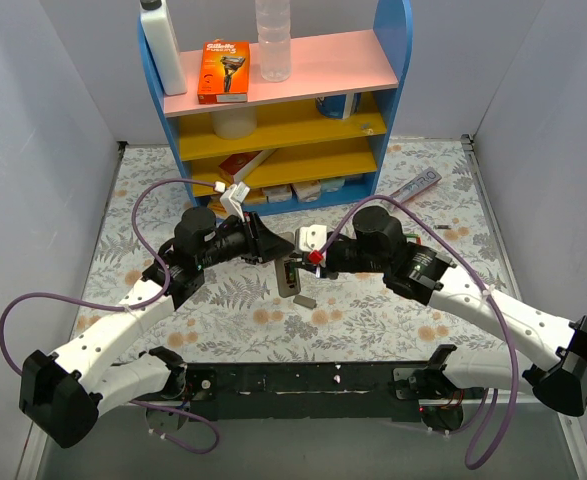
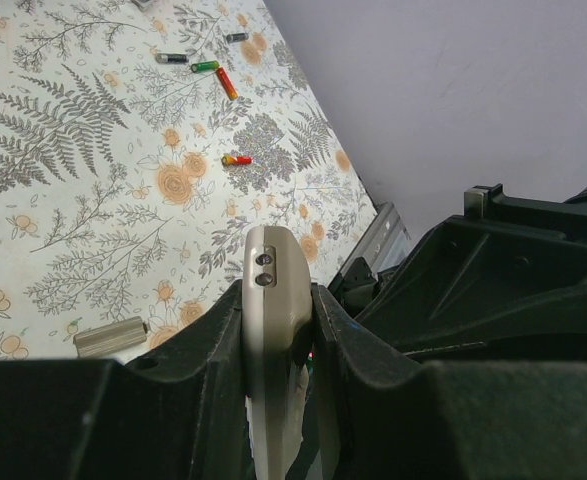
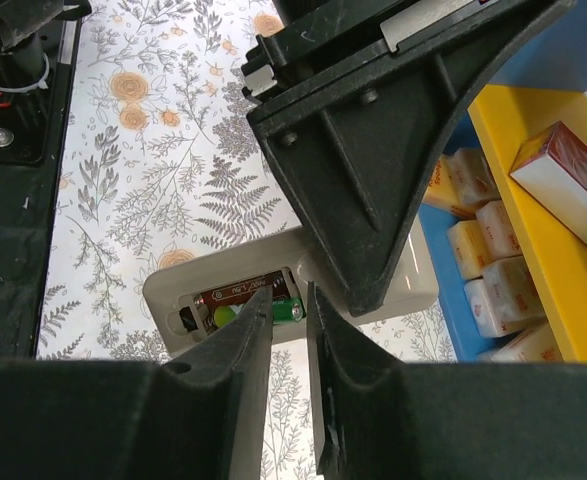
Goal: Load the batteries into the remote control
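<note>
My left gripper is shut on the remote control (image 2: 273, 390), which stands edge-on between its fingers in the left wrist view. In the right wrist view the remote's open battery compartment (image 3: 189, 312) faces me. A dark brown battery (image 3: 241, 288) and a green battery (image 3: 289, 310) lie in it side by side. My right gripper is part open over the compartment, its fingertips apart on either side of the green battery's visible stretch; one finger hides part of that battery. Whether they touch it cannot be told. The battery cover (image 2: 111, 338) lies on the table.
Loose on the patterned table are a red battery (image 2: 226, 83), an orange-red battery (image 2: 237, 160), a green battery (image 2: 204, 66) and dark ones. A shelf unit (image 1: 273, 145) with boxes and bottles stands behind. The long Metro box (image 1: 415, 185) lies at back right.
</note>
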